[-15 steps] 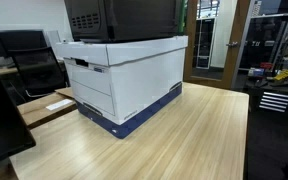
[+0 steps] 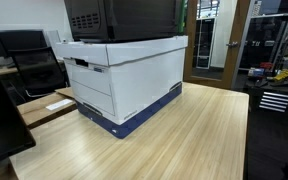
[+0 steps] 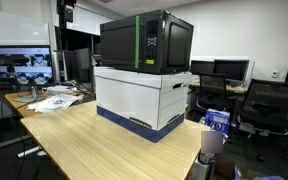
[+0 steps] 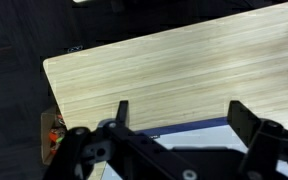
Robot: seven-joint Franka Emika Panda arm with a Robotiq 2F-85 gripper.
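My gripper is open in the wrist view, its two black fingers wide apart with nothing between them. It looks down on the light wooden table (image 4: 164,80) from above. A white box (image 2: 134,80) with a dark blue base (image 2: 134,124) stands on the table, and a black microwave (image 3: 147,42) rests on top. Along the bottom of the wrist view, the blue edge and a pale strip of the box show behind the fingers. In exterior view 2 a dark part of the arm (image 3: 65,14) hangs at the upper left, too small to show its fingers.
The tabletop in front of the box is bare (image 3: 104,145). A dark monitor (image 2: 2,115) fills the left edge of exterior view 1. Office chairs (image 3: 266,108) and a blue-and-white package (image 3: 215,121) are on the right in exterior view 2.
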